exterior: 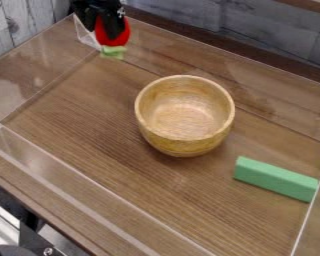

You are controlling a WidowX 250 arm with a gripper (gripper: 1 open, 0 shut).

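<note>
My black gripper (104,20) is at the top left, near the back edge of the table. A red object (115,33) with a light green part below it is at the gripper, partly hidden by it; whether the fingers are shut on it I cannot tell. A round wooden bowl (184,115) sits near the middle of the table. A green block (275,178) lies at the right front.
The wooden table (109,170) is otherwise clear at the left and front. Grey wall panels (243,30) stand behind its back edge, and a clear plastic piece is at the top left beside the gripper.
</note>
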